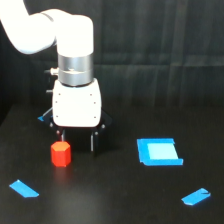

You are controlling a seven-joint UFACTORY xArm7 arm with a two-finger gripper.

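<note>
A red block (61, 154) with a roughly six-sided outline rests on the dark table at the left of the camera view. Just behind and above it, my white gripper (79, 143) points downward. Its dark fingers stand apart, with only bare table visible between them. The left finger is close to the block's top edge; I cannot tell whether they touch. The fingertips are hard to make out against the black surface.
A blue-edged square with a pale centre (160, 152) lies flat to the right. Blue tape strips mark the front left (23, 188) and front right (196, 197). The table between is clear, with a dark curtain behind.
</note>
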